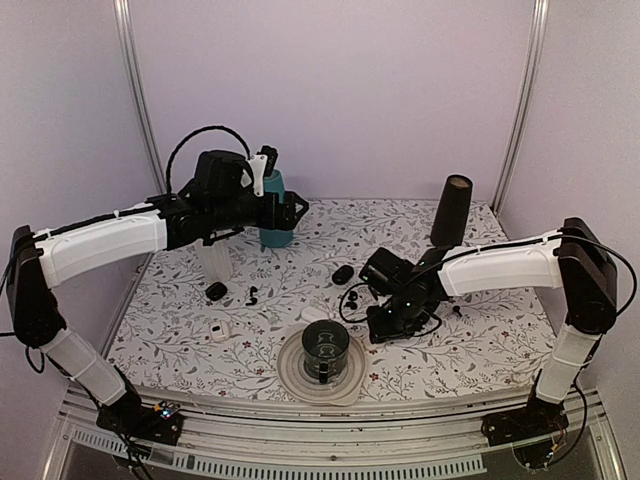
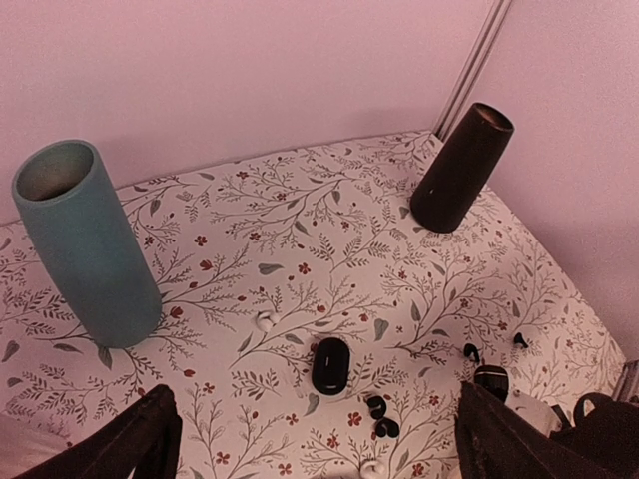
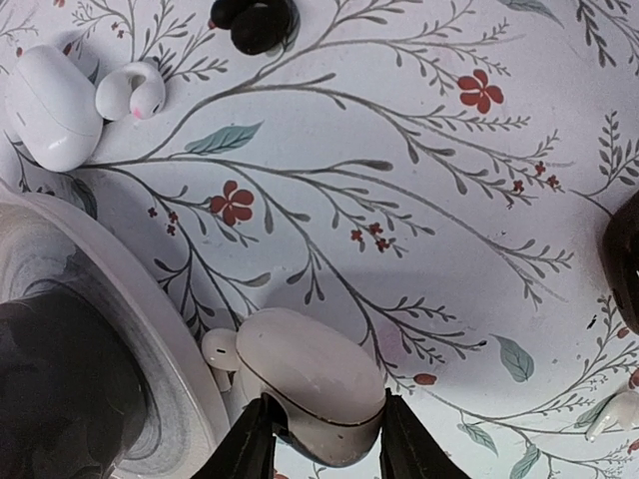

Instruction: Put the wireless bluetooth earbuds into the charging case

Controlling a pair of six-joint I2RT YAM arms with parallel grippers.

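Note:
In the right wrist view a glossy white charging case (image 3: 310, 364) lies between the tips of my right gripper, with a finger (image 3: 258, 439) on either side; whether both press on it cannot be told. A small white earbud (image 3: 220, 349) sits at the left end of this case, close to the plate's rim. Farther up are another white case (image 3: 55, 110) and a curled white earbud (image 3: 130, 92). Two black earbuds (image 2: 381, 416) and a black case (image 2: 330, 365) rest mid-table. My left gripper hangs open and empty above the table.
A plate (image 1: 290, 380) bearing a dark mug (image 1: 325, 350) stands at the front, just left of my right gripper. Behind are a teal cup (image 2: 100, 259) and a tall black cup (image 1: 452, 212). At left lie another black case (image 1: 216, 291) and a white case (image 1: 220, 330).

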